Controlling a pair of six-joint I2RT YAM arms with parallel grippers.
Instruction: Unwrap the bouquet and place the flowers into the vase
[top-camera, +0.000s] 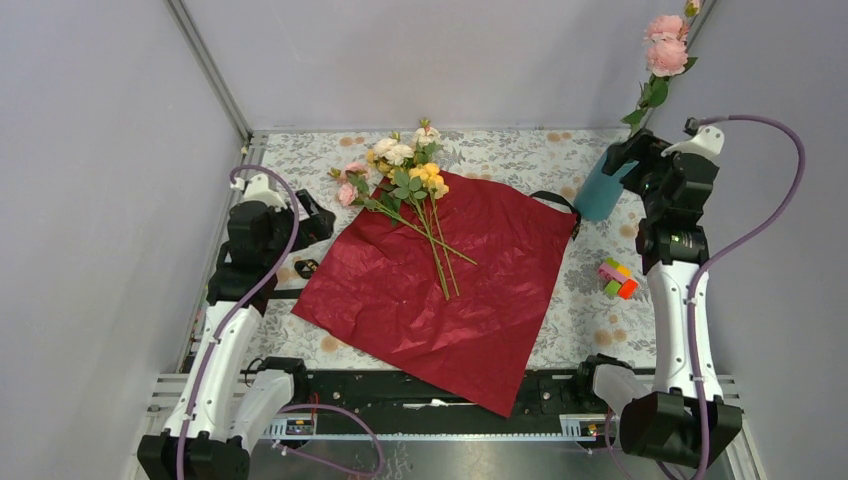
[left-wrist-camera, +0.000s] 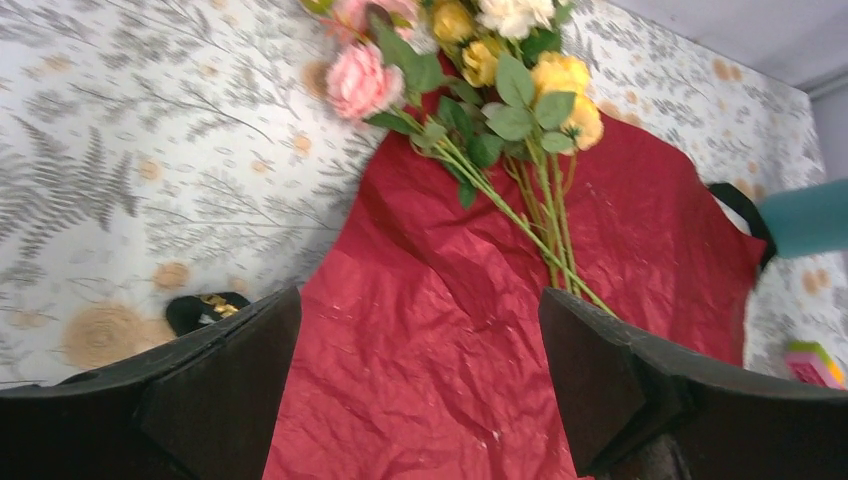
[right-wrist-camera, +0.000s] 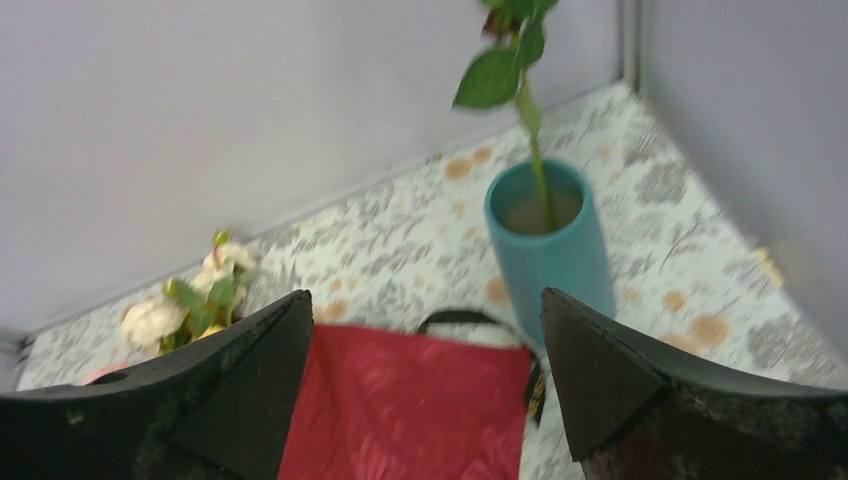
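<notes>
A tall pink flower (top-camera: 666, 56) stands in the blue vase (top-camera: 600, 186), its green stem (right-wrist-camera: 541, 170) reaching down inside the mouth in the right wrist view. My right gripper is open and empty, held apart from the stem, with the vase beyond its fingers. On the red wrapping sheet (top-camera: 480, 330) lie more flowers: pink (left-wrist-camera: 366, 82), white (top-camera: 396, 154) and yellow (left-wrist-camera: 561, 77) blooms, stems pointing toward the sheet's middle. My left gripper hangs open at the sheet's left, nothing between its fingers.
Colourful toy blocks (top-camera: 618, 278) sit in front of the vase. A black ribbon (top-camera: 556, 200) curls beside the vase's base. Walls enclose the table at back and sides. Most of the red sheet's front half is bare.
</notes>
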